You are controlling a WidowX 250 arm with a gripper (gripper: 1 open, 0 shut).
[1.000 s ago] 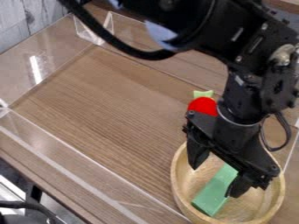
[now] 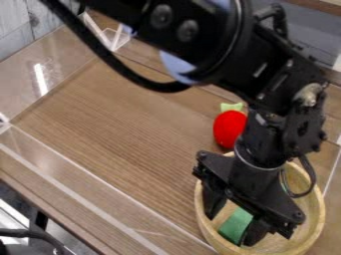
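Note:
My black gripper (image 2: 240, 199) reaches down into a pale round bowl (image 2: 306, 229) at the lower right, its fingers just over a green flat object (image 2: 234, 225) lying in the bowl. The wrist and fingers cover much of the green object, so whether they touch it or how wide they stand is unclear. A red round object (image 2: 228, 127) lies behind the bowl, beside a small light-green item (image 2: 232, 106) that is partly hidden by the arm.
The wooden table (image 2: 114, 129) is clear across the left and middle. A clear plastic edge runs along its left and front. A blue part of the arm is mostly hidden behind its black parts.
My gripper has moved down and slightly left into the bowl, and now covers more of the green object.

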